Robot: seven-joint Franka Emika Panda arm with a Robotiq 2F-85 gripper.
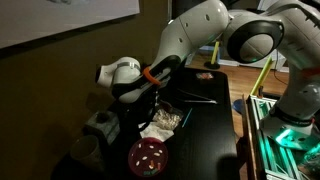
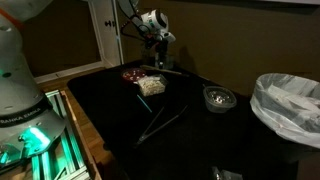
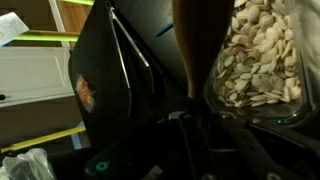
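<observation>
In the wrist view my gripper is shut on a brown, wooden-looking handle (image 3: 198, 40); its far end is cut off by the frame edge. A clear container of pale seeds (image 3: 258, 60) lies beneath it on the right. In exterior view 1 the arm hangs over the far side of the table, with the dark gripper hard to make out. Close by it are the seed container (image 1: 167, 115), a crumpled white napkin (image 1: 155, 132) and a red bowl (image 1: 148, 157) with small pieces inside.
Metal tongs (image 2: 160, 126) and a blue-green stick (image 2: 144, 102) lie on the black table. A clear bowl (image 2: 219, 99) stands apart from them, near a bin lined with a white bag (image 2: 285, 103). Bare tabletop (image 2: 215, 145) spreads across the front.
</observation>
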